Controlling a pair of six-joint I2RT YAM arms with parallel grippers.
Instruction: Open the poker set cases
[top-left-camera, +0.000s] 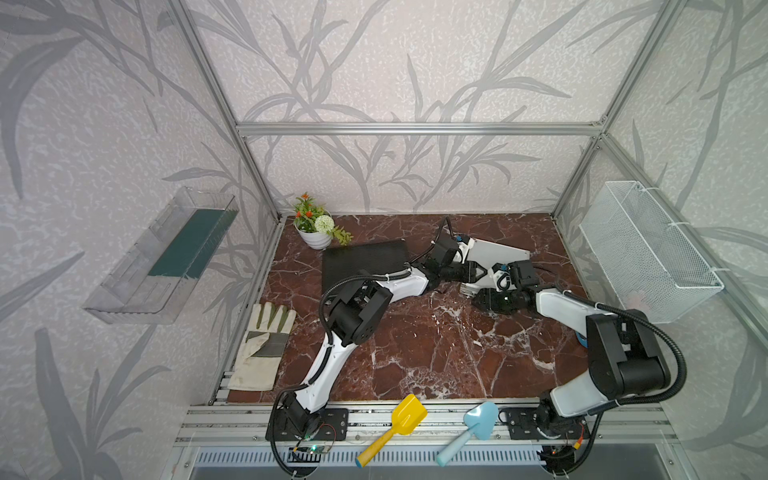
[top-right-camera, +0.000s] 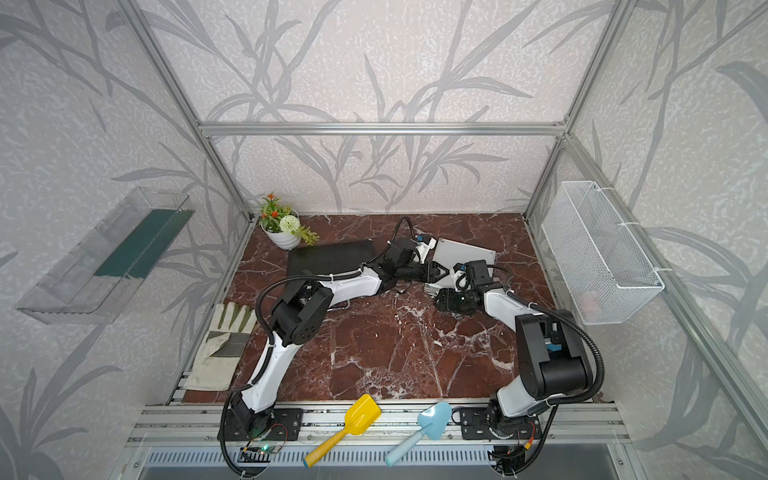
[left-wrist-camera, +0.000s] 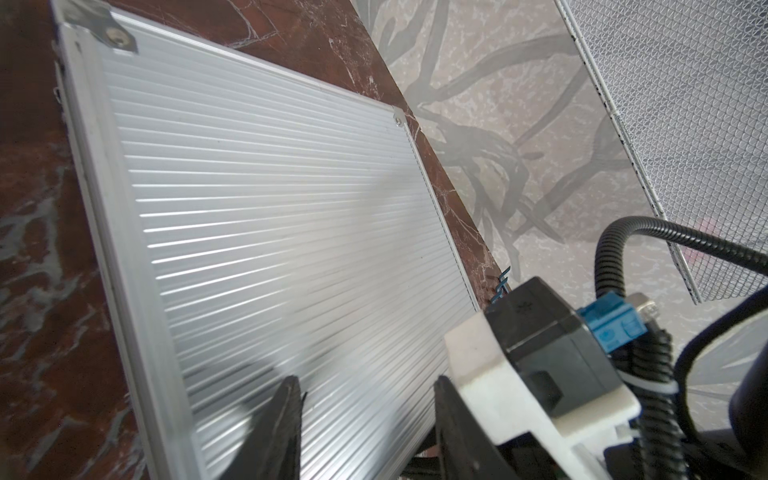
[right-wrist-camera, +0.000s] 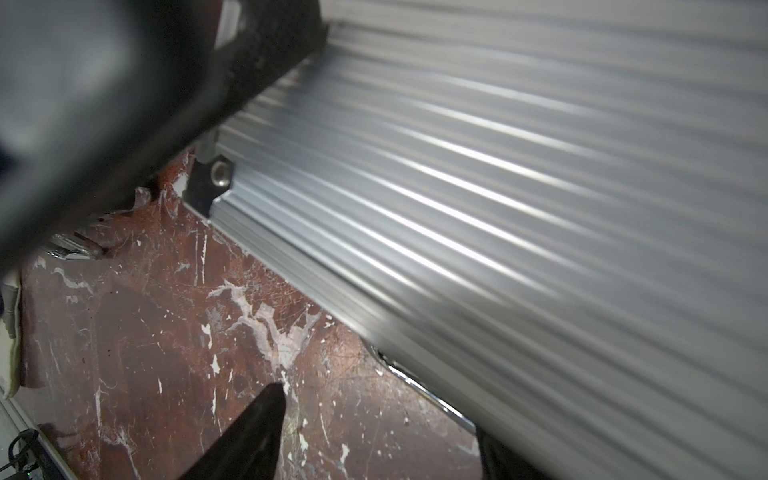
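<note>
The silver poker case (top-left-camera: 500, 249) lies closed at the back right, its ribbed aluminium face (left-wrist-camera: 288, 208) filling much of the left wrist view. My left gripper stands open above that face, near its left edge. My right gripper is at the case's front edge with fingers apart, close by a chrome handle (right-wrist-camera: 420, 384) partly hidden under the rim; whether anything lies between its fingers is unclear. A flat black panel (top-left-camera: 360, 254), perhaps a second case, lies at the back left, partly hidden by my left arm.
A potted plant (top-left-camera: 318, 232) stands at the back left, a glove (top-left-camera: 256, 368) at the left edge. Wire baskets (top-left-camera: 640, 240) hang on both walls. Two trowels (top-left-camera: 408, 412) rest on the front rail. The middle front of the table is clear.
</note>
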